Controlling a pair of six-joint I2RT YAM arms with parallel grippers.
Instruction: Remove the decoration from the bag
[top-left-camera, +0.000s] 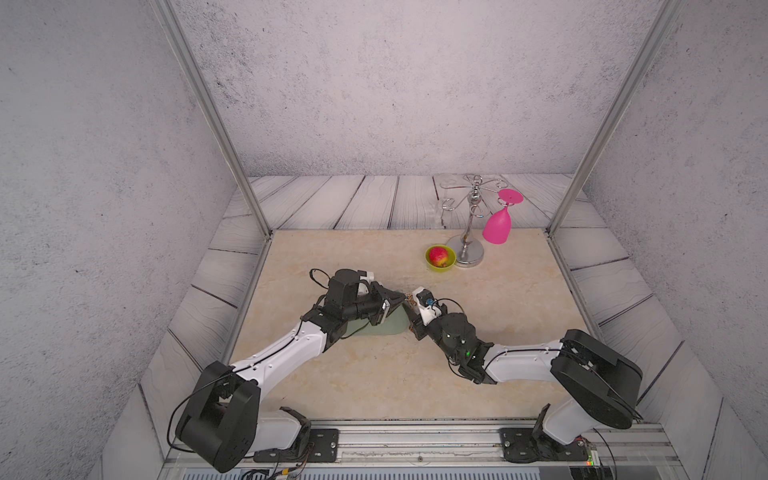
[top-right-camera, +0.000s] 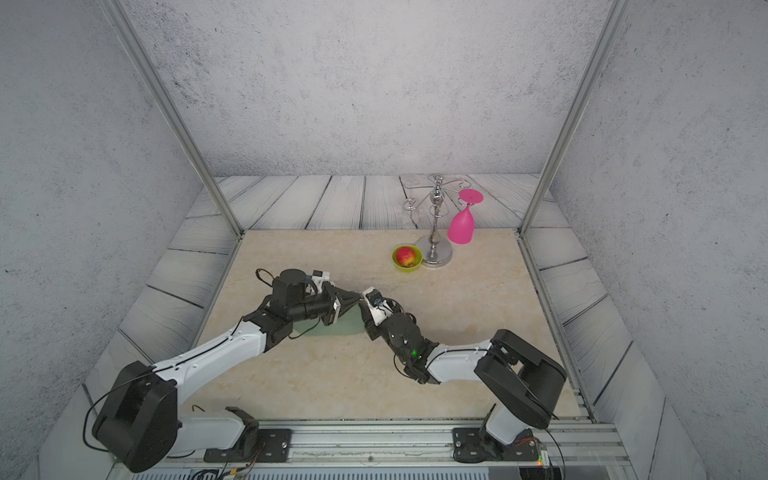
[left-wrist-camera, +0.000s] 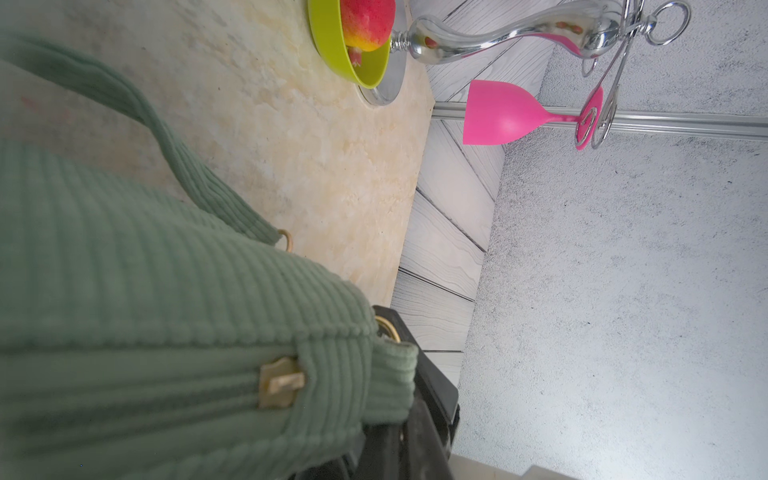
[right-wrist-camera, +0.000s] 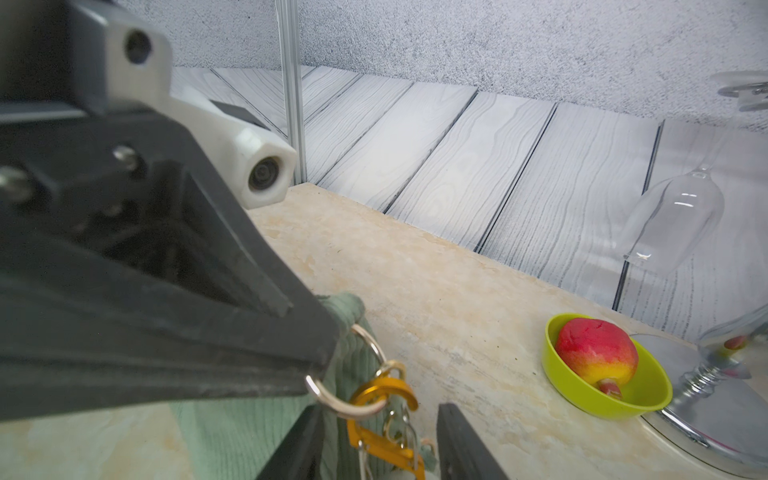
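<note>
A green corduroy bag (left-wrist-camera: 160, 264) lies under both arms on the table. My left gripper (top-left-camera: 402, 297) is at the bag's end, shut; in the right wrist view its dark tip meets a gold ring (right-wrist-camera: 360, 409) of the decoration, though whether it grips it is unclear. An orange-gold clasp (right-wrist-camera: 380, 448) with chain hangs below that ring, between the fingertips of my right gripper, which stands part open around it. In the left wrist view the bag's body and strap fill the lower left, partly hiding the black gripper parts.
A yellow bowl (top-left-camera: 440, 265) with a red fruit stands behind the grippers, beside a metal stand (top-left-camera: 466, 252) holding a pink glass (top-left-camera: 496, 228) and a clear glass. The table's left rear area is clear.
</note>
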